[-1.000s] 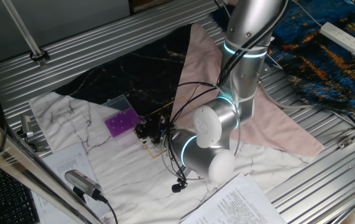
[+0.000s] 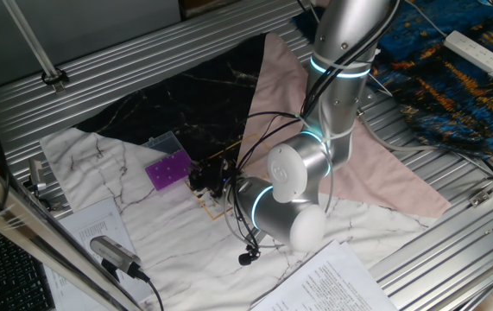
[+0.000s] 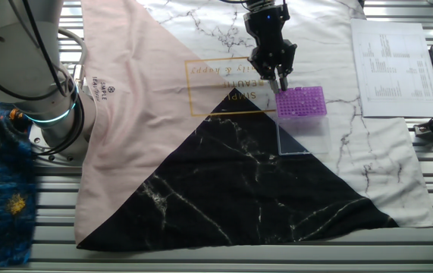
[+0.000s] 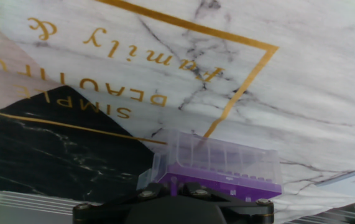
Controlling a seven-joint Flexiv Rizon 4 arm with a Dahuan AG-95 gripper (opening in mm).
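A purple rack with rows of small holes [image 3: 302, 101] lies on the marble-patterned cloth, its clear lid [image 3: 304, 136] laid open flat along one side. In exterior view 1 the same purple rack [image 2: 169, 170] sits left of the arm's end. My black gripper [image 3: 279, 85] points down at the rack's edge, at the corner nearest the printed gold frame; whether it touches is unclear. At the bottom of the wrist view, the gripper's dark linkage covers part of the purple rack [image 4: 221, 185] and hides the fingertips. I cannot make out how far apart the fingers are.
Printed sheets [image 3: 398, 72] and a keyboard [image 2: 3, 268] lie in front of the rack, to the left. More paper [image 2: 328, 281] is at the cloth's front edge. A camera on a stand [image 2: 115, 255] stands near the sheets. The black part of the cloth [image 3: 231, 186] is clear.
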